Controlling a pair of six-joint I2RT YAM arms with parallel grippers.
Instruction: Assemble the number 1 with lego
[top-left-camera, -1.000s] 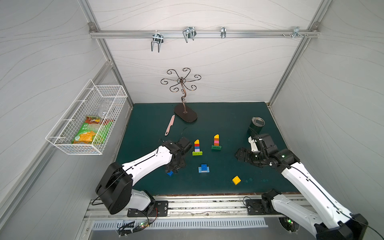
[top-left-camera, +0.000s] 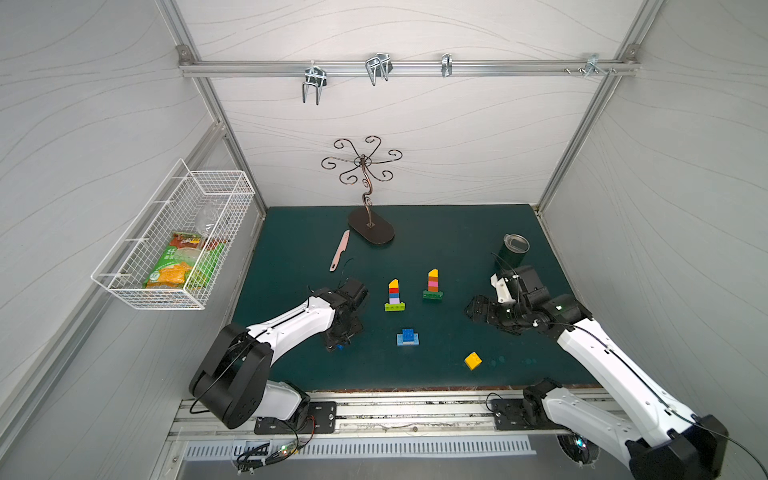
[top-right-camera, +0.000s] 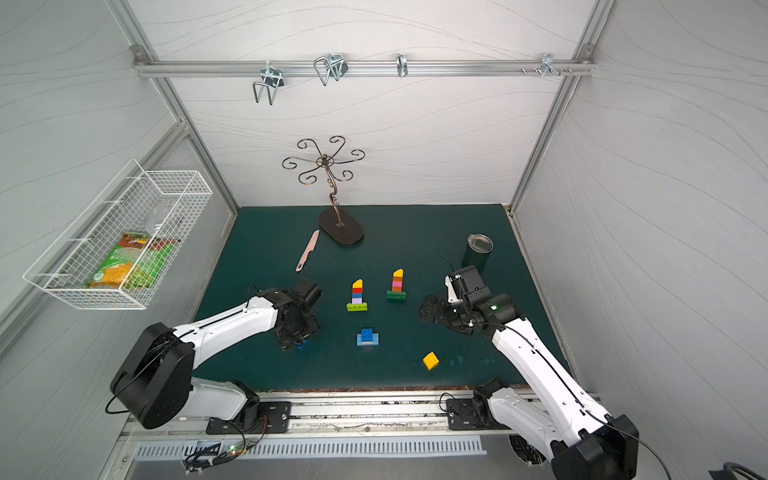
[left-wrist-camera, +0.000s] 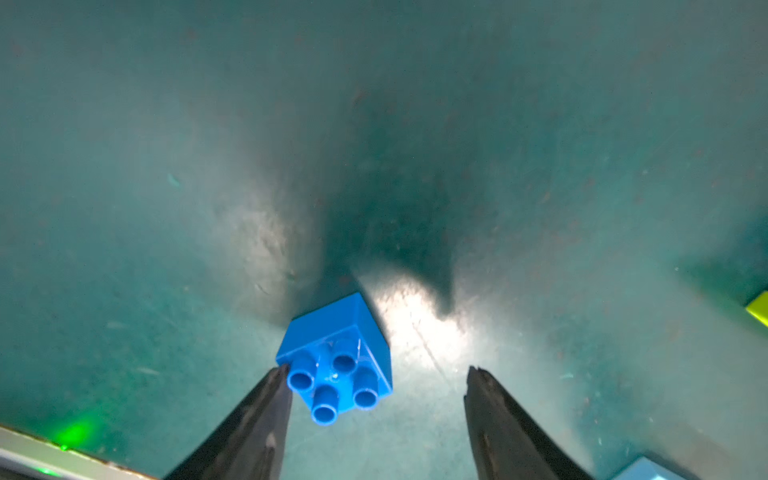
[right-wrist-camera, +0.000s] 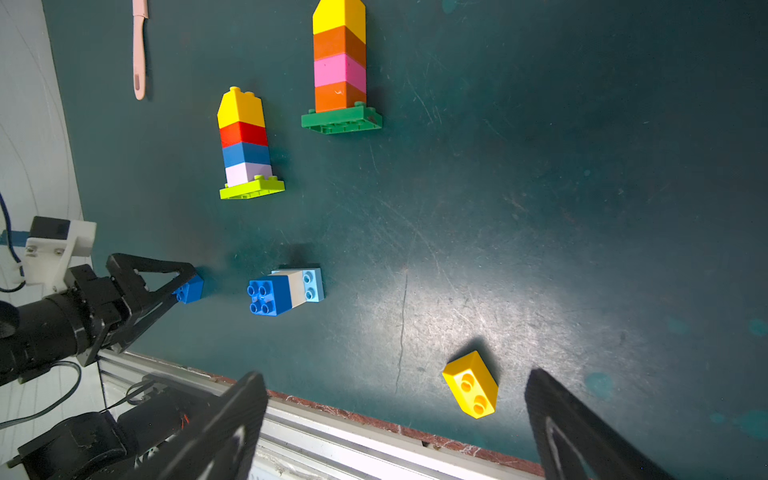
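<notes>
A loose blue brick (left-wrist-camera: 332, 328) lies on the table, studs toward the camera in the left wrist view. My left gripper is part open over it; the left finger is close to the brick or touching it, while a clear gap separates it from the right finger. At table centre, a partial stack has a light blue base (right-wrist-camera: 313, 285), a pale brick (right-wrist-camera: 297, 288) and a blue brick (right-wrist-camera: 270, 296) on top. My open, empty right gripper hangs at the right. A yellow slanted brick (right-wrist-camera: 470, 384) lies near the front edge.
Two finished-looking number towers, one on a lime base (right-wrist-camera: 253, 189) and one on a dark green base (right-wrist-camera: 342, 120), stand behind the stack. Farther back are a pink knife (top-left-camera: 340, 249), a metal stand (top-left-camera: 371, 227) and a dark can (top-left-camera: 513, 251). The right-centre table is bare.
My left gripper has moved leftward overall across the last second and now covers most of the loose blue brick from above. The right arm has barely shifted; the stack is unchanged.
</notes>
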